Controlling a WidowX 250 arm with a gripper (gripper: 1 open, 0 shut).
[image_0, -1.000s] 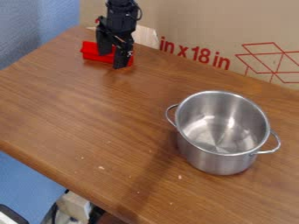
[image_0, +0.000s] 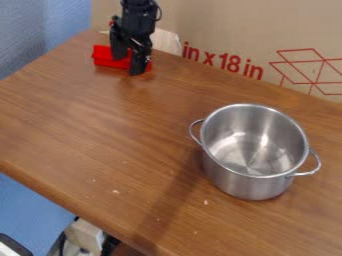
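Observation:
My black gripper (image_0: 131, 52) is at the back left of the wooden table, down over a red object (image_0: 108, 58) that lies along the table's rear. The fingers overlap the red object; whether they are open or closed on it is too small to tell. A steel pot (image_0: 254, 150) with two side handles stands upright at the right, apart from the gripper.
A cardboard panel (image_0: 247, 40) with red print backs the table, with a small white piece behind the gripper. The wooden table (image_0: 94, 130) is clear in the middle and left. A blue surface lies beyond its left edge.
The gripper has shifted very slightly at the red object. The pot has not moved.

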